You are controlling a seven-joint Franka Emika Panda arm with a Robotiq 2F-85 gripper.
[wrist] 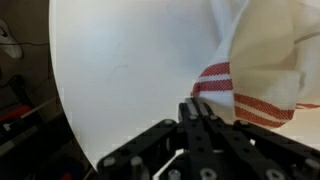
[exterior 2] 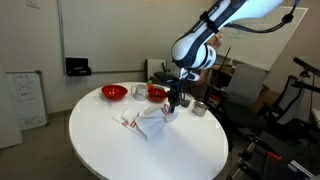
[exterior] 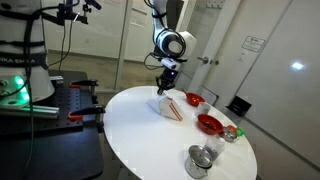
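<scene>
A white cloth with red stripes (wrist: 265,105) lies bunched on the round white table. My gripper is shut, its fingertips at the striped edge, and a fold of the cloth runs up to them. In exterior view 1 the gripper (exterior: 161,93) stands low over the table at the left end of the cloth (exterior: 172,110). From the other side, exterior view 2 has the cloth (exterior 2: 150,117) rising towards the gripper (exterior 2: 172,107). The pinched spot itself is mostly hidden by the fingers.
Red bowls (exterior: 209,124) stand along the table's far side, with a white mug (exterior 2: 139,91) near them. A metal pot (exterior: 197,161) stands at the edge. The table's near part (exterior 2: 120,150) is bare.
</scene>
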